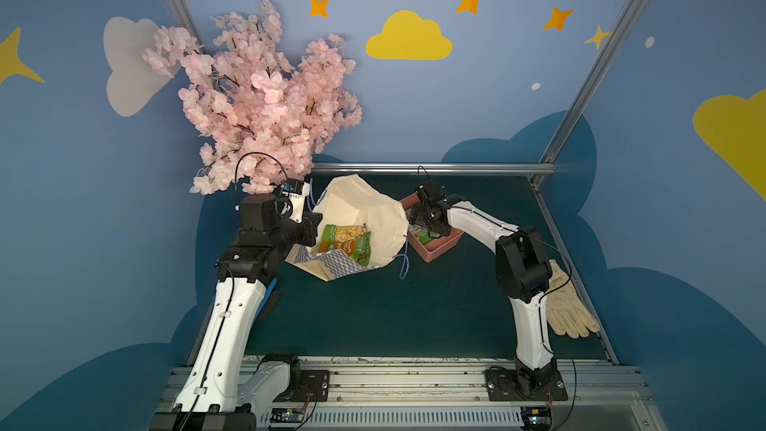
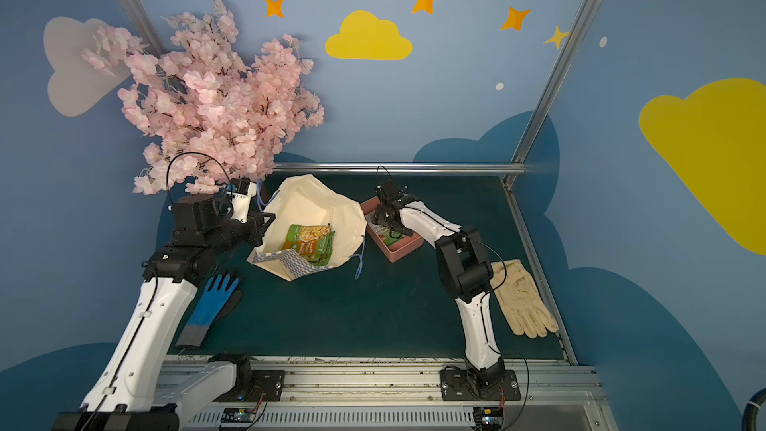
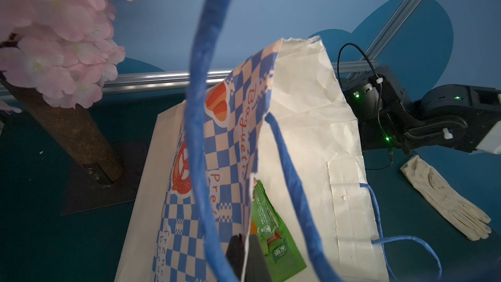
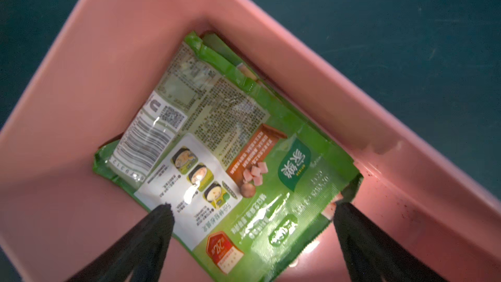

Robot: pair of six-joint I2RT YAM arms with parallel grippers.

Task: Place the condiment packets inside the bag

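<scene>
Green condiment packets [image 4: 250, 162] lie stacked in the pink box [image 4: 334, 88], one on top with its printed side up. Over that box, my right gripper is open and reaches down, its fingers on either side of the top packet's near part. The cream paper bag [image 1: 379, 223] lies with its mouth toward the front, several packets [image 1: 345, 243] inside. At the bag's left edge my left gripper is shut on the thin checkered paper wall, which passes between its fingers. Blue cord handles [image 3: 294, 182] hang across the left wrist view.
Pink blossom branches [image 1: 263, 103] rise behind my left arm. A cream glove [image 1: 569, 303] lies at the right edge and a blue glove [image 2: 209, 307] at the left. The front middle of the table is clear.
</scene>
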